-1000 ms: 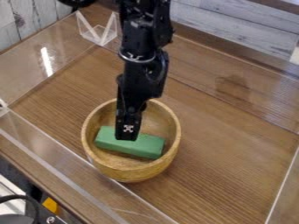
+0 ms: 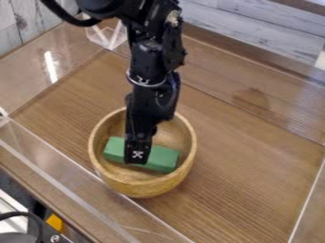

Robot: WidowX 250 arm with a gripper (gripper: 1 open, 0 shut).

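A round wooden bowl [image 2: 176, 178] stands on the wooden table, a green rectangular block [image 2: 162, 160] lying inside it. The black robot arm reaches down from the top, and its open gripper [image 2: 140, 142] is low in the bowl, over the middle of the block, partly hiding it. Whether the fingers touch the block I cannot tell.
The wooden table [image 2: 241, 123] is clear to the right and left of the bowl. A clear plastic object [image 2: 106, 34] stands at the back left. A small yellow object [image 2: 53, 221] and black cable sit at the lower left, beyond the table's edge.
The gripper has shifted slightly within the bowl over the last second, staying at the block. The bowl and block look nearly unchanged.
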